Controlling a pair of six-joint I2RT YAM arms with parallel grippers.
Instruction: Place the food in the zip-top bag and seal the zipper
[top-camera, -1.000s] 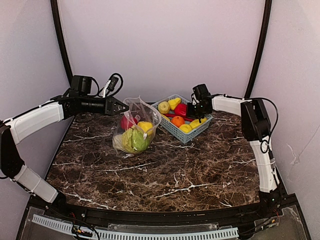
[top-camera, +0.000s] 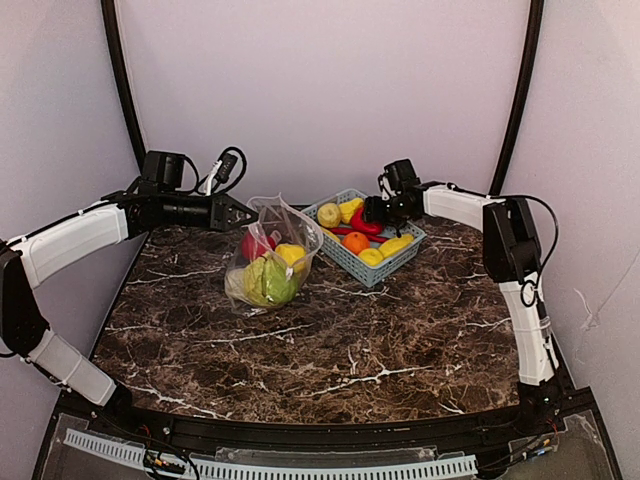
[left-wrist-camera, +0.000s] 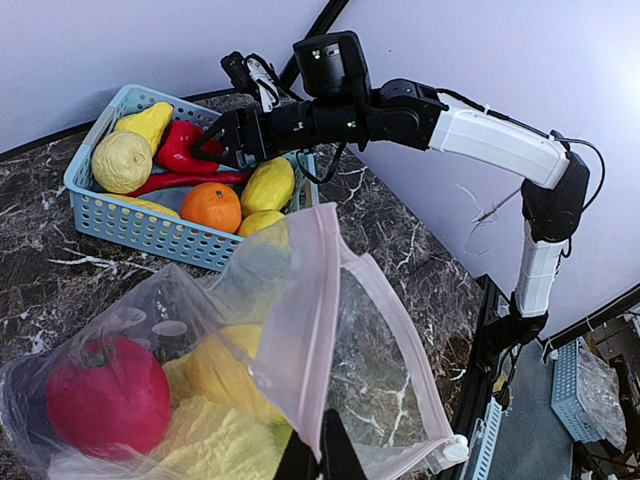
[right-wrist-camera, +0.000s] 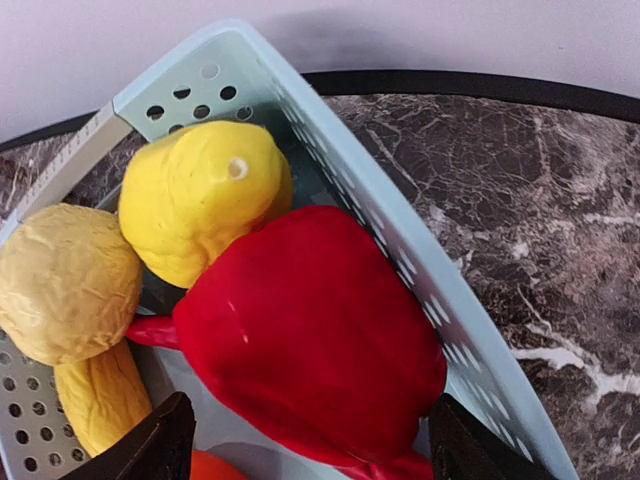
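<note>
The clear zip bag (top-camera: 300, 230) stands open at centre-left, holding a red round fruit (left-wrist-camera: 105, 395), yellow food (top-camera: 290, 256) and a cabbage (top-camera: 267, 281). My left gripper (top-camera: 246, 213) is at the bag's top rim, shut, apparently on the bag's edge in the left wrist view. My right gripper is over the blue basket (top-camera: 368, 276), its fingers part open around a red pepper (right-wrist-camera: 305, 320); contact is unclear. The basket also holds a yellow pepper (right-wrist-camera: 205, 190), a pale round vegetable (right-wrist-camera: 65, 280), an orange (top-camera: 355, 242) and other yellow food.
Bare dark marble table (top-camera: 350, 350) fills the front and the areas either side of the bag and basket. Walls (top-camera: 320, 100) surround the back and sides.
My right arm has shifted slightly left since about a second ago, over the red pepper. The left arm and bag are unchanged.
</note>
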